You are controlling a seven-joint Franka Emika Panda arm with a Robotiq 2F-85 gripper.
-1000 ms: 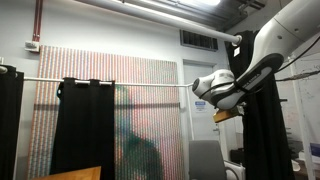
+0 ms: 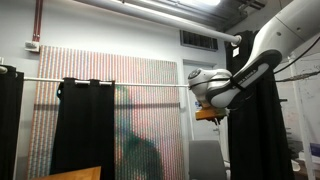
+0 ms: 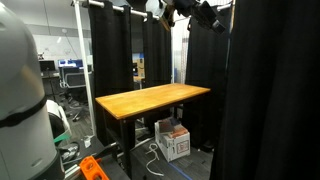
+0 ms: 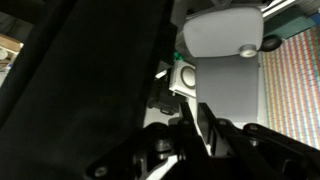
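My gripper shows at the bottom of the wrist view, its two dark fingers close together. They look shut, and whatever might be between them cannot be made out. In exterior view 1 the white arm reaches in from the right, holding the wrist high in the air. An orange part sits at the wrist's lower end; the fingers are too small and dark to read there. The bare wooden table stands below the arm in exterior view 2.
Black curtains hang close to the table's right and behind. A cardboard box and loose cables lie on the floor under it. A grey chair appears beyond the gripper in the wrist view. The tabletop is clear.
The wrist has turned and shifted slightly left in exterior view 1. Its orange part moved left and now faces the camera more broadly. The surroundings look unchanged.
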